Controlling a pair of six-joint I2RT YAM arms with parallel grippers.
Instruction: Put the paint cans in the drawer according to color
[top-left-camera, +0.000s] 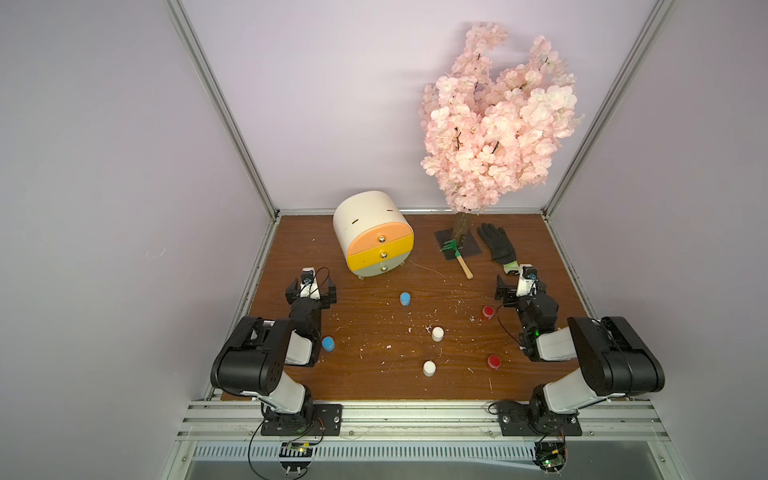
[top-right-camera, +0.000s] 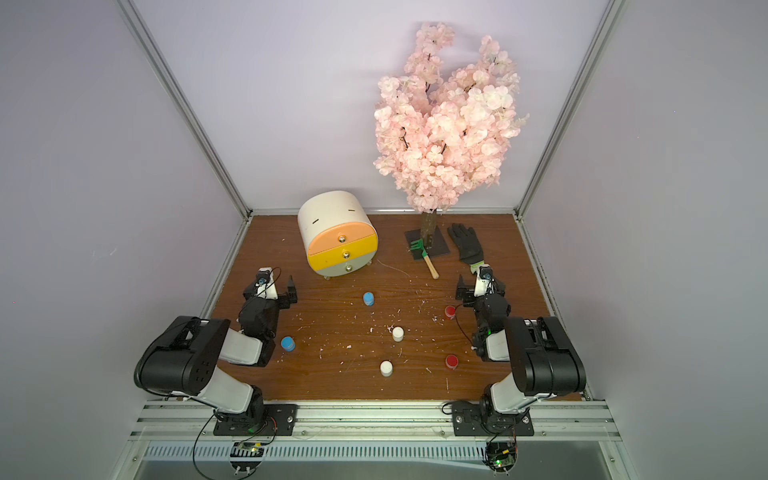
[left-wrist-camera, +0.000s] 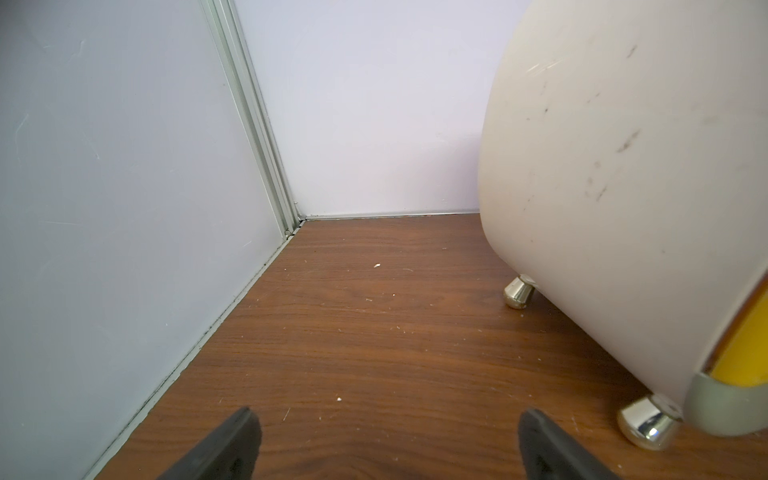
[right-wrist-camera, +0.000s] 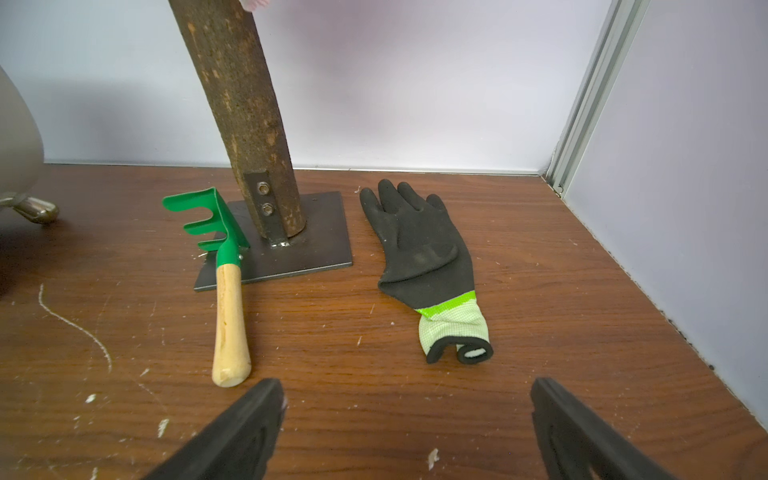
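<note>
A rounded cream cabinet has three closed drawers, orange, yellow and grey-green. Six small paint cans stand on the table: blue cans, white cans, red cans. My left gripper is open and empty, low at the table's left, left of and in front of the cabinet. My right gripper stands open and empty at the right, near the red cans.
A blossom tree on a black plate rises at back right, with a green hand rake and a dark glove beside it. Walls enclose the table on both sides and behind. Its centre is clear between the cans.
</note>
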